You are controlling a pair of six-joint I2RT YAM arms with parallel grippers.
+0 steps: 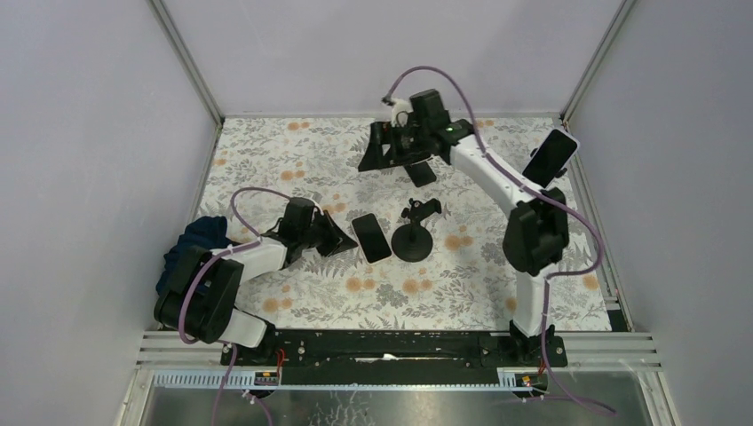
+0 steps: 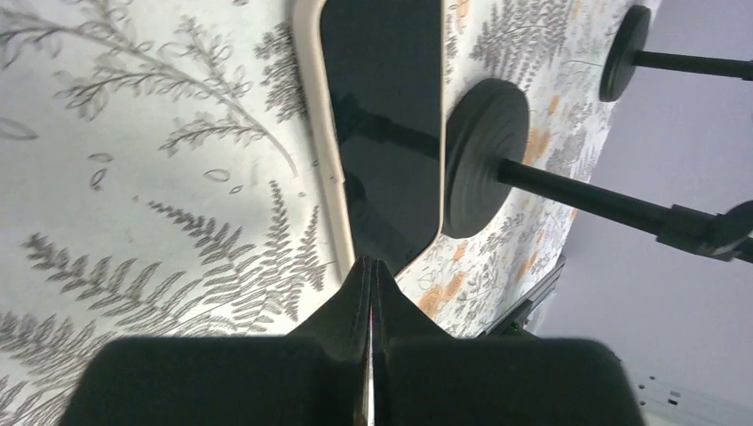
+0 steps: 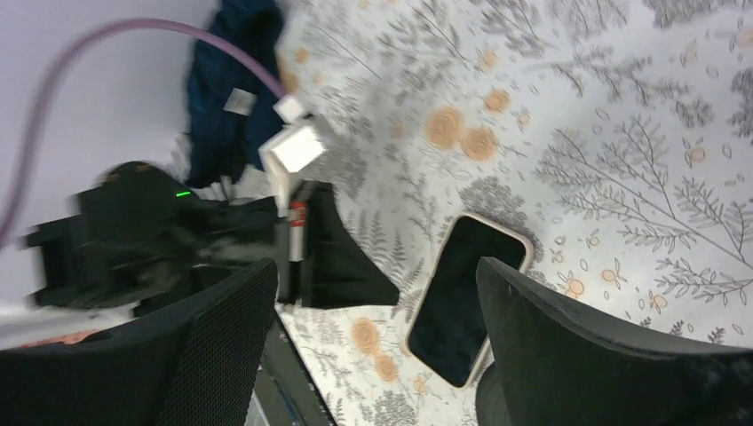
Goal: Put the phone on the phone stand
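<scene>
A black phone with a pale rim point(image 1: 371, 238) lies on the table left of an empty stand point(image 1: 412, 240), seen also in the left wrist view. My left gripper point(image 1: 348, 243) is shut, nothing between its fingers, just beside that phone. My right gripper point(image 1: 373, 151) is high at the back, part open and blurred, with no object seen between its fingers in the right wrist view, above a dark phone point(image 1: 421, 174) partly hidden by it. At the right, another phone point(image 1: 550, 158) rests raised on a stand.
A dark blue cloth point(image 1: 204, 232) lies at the left edge. Patterned table point(image 1: 293, 151) is clear at the back left and front middle. Walls border the sides and back.
</scene>
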